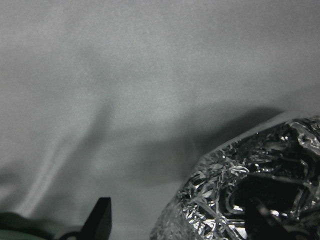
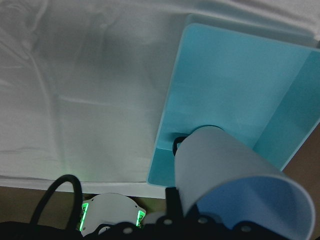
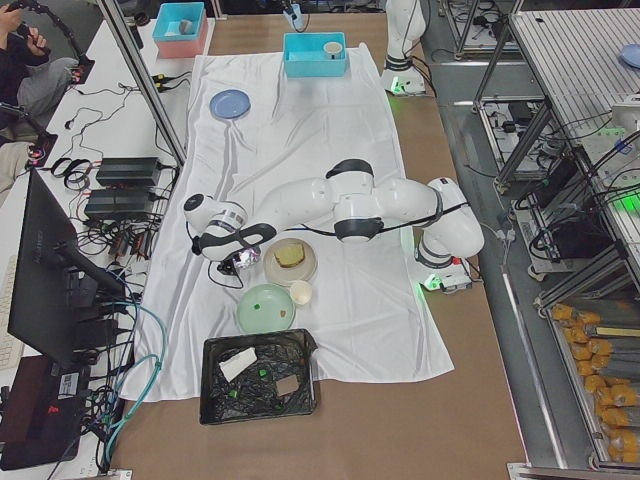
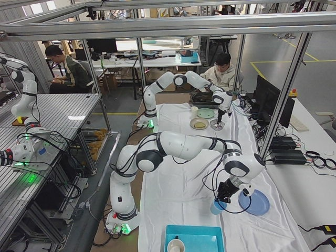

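Note:
My left gripper (image 3: 230, 262) is low over a foil-covered item (image 3: 247, 256) beside a beige plate (image 3: 280, 272); in the left wrist view crinkled foil (image 1: 220, 180) lies at and between its dark fingers, and whether they grip it I cannot tell. My right gripper (image 4: 224, 191) is shut on a blue cup (image 4: 218, 207); in the right wrist view the cup (image 2: 225, 165) is above the blue bin (image 2: 225, 75).
A blue plate (image 3: 229, 103), a green plate (image 3: 264, 309), a cream cup (image 3: 300, 292) and a black crate (image 3: 212, 400) stand on the white cloth (image 3: 380, 340). A monitor (image 3: 40, 280) borders the left side.

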